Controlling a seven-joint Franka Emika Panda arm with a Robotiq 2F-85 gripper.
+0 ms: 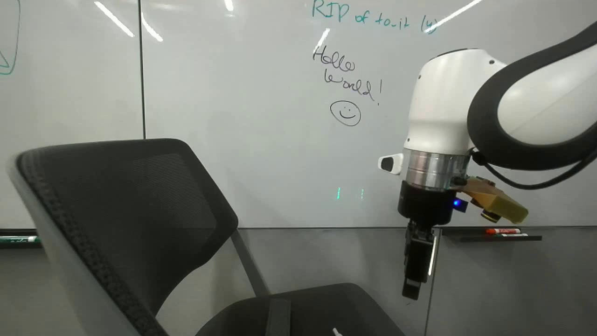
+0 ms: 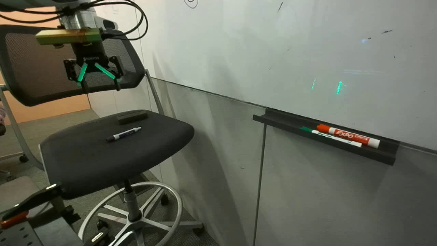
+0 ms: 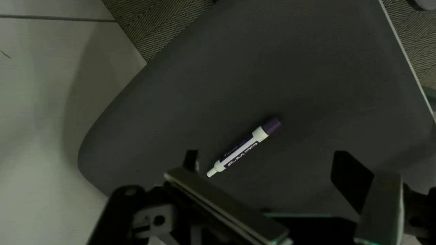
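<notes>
A white marker (image 3: 240,151) with a dark purple cap lies on the black chair seat (image 3: 229,85). In the second exterior view the same marker (image 2: 124,134) rests near the middle of the seat, while the first exterior view shows only its white tip (image 1: 336,332) at the bottom edge. Above the seat hangs my gripper (image 2: 101,87), pointing down with its fingers spread and nothing between them. From the wrist, the marker shows between and beyond the two fingers, its white end close to the left fingertip (image 3: 190,160).
Behind the marker on the seat lies a black block (image 2: 132,117). The chair's backrest (image 1: 123,213) rises at one side. A wall tray (image 2: 387,158) holds a red marker (image 2: 348,136) and a slim green-capped one (image 2: 336,138). The whiteboard (image 1: 252,140) stands close to the seat.
</notes>
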